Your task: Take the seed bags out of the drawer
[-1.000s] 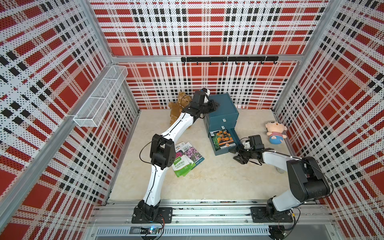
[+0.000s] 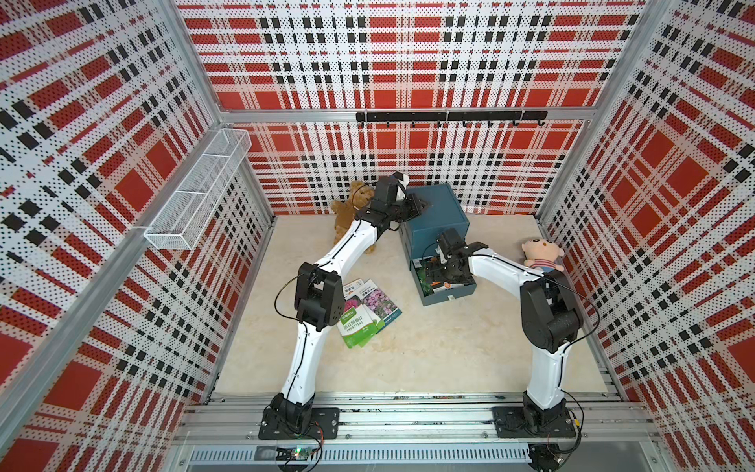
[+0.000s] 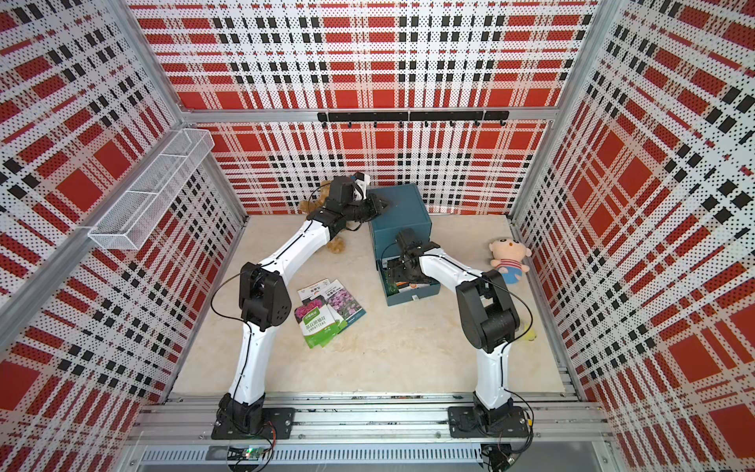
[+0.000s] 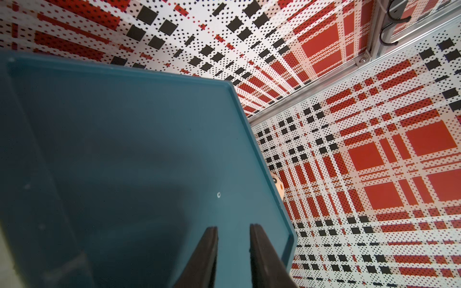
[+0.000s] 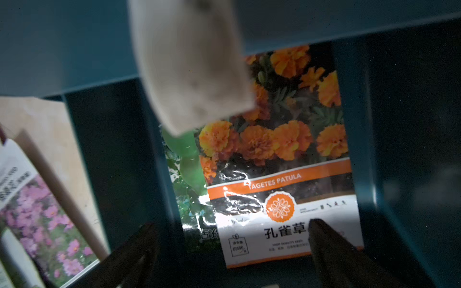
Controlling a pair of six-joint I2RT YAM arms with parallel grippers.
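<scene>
The blue drawer is pulled out from its cabinet. Inside it, the right wrist view shows an orange marigold seed bag lying over a green one. My right gripper is over the drawer, fingers spread around the lower part of the marigold bag's outline, nothing visibly gripped. My left gripper is at the cabinet's top, fingers a little apart with nothing between them. Several seed bags lie overlapping on the table left of the drawer.
A brown teddy bear sits left of the cabinet, partly behind the left arm. A striped plush doll sits at the right. A wire basket hangs on the left wall. The front of the table is clear.
My right gripper has moved from beside the drawer to over it, now covering much of the marigold bag from above. The left arm has barely moved.
</scene>
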